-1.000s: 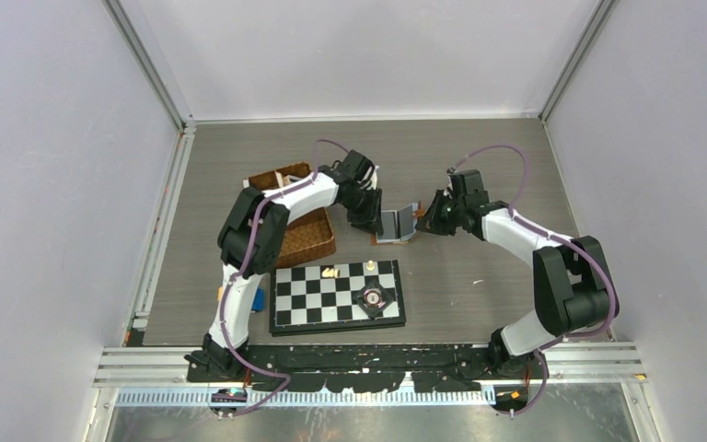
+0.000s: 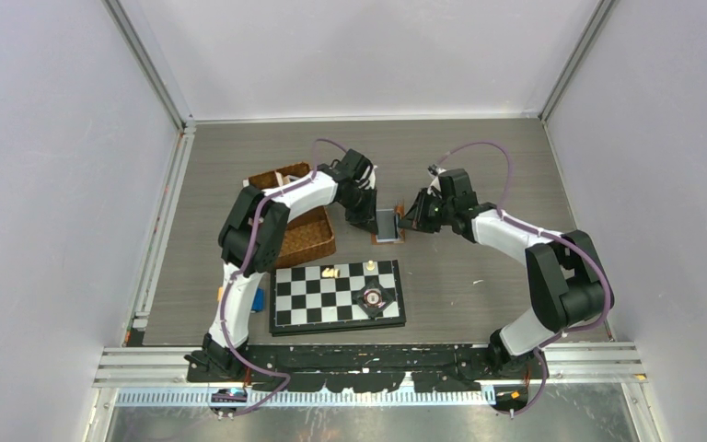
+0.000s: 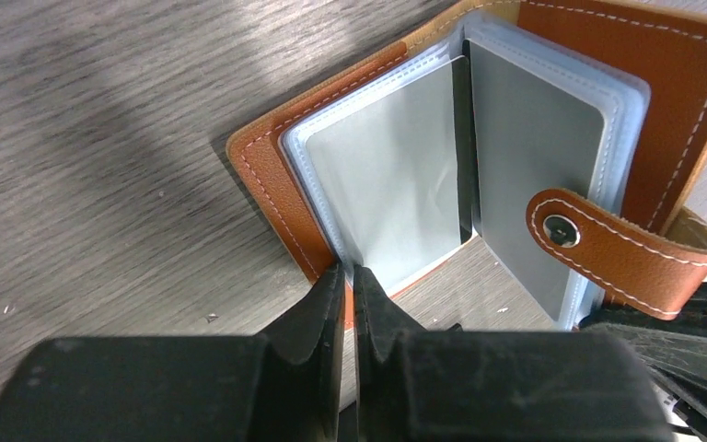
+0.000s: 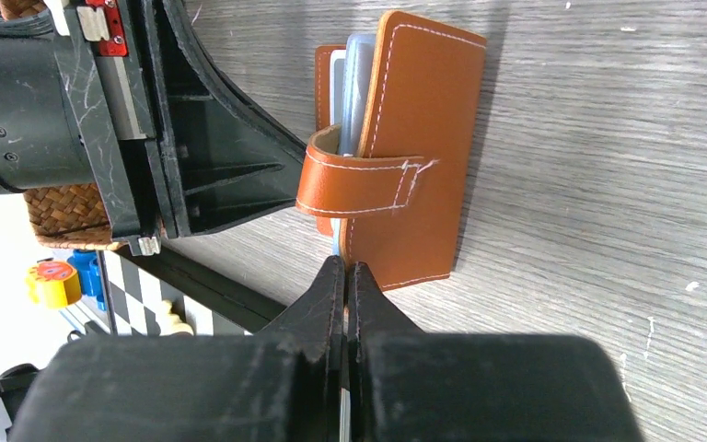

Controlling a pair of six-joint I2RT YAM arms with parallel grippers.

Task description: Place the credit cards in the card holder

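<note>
The tan leather card holder (image 2: pixel 387 226) stands half folded on the table, its clear sleeves (image 3: pixel 377 157) and snap strap (image 3: pixel 617 258) showing in the left wrist view. My left gripper is shut on the near edge of the holder's flat-lying half. My right gripper is shut at the edge of the raised cover (image 4: pixel 423 110), just below the strap. In the top view both grippers meet the holder from opposite sides. I cannot tell whether any sleeve holds a card.
A wicker basket (image 2: pixel 304 241) sits at the left. A chessboard (image 2: pixel 318 308) with pieces and a dark square object lies in front, beside blue and yellow items (image 4: pixel 52 285). The table to the right and behind is mostly clear.
My right gripper has moved left, raising and folding the holder's right half toward the left half. The left gripper has shifted very slightly left.
</note>
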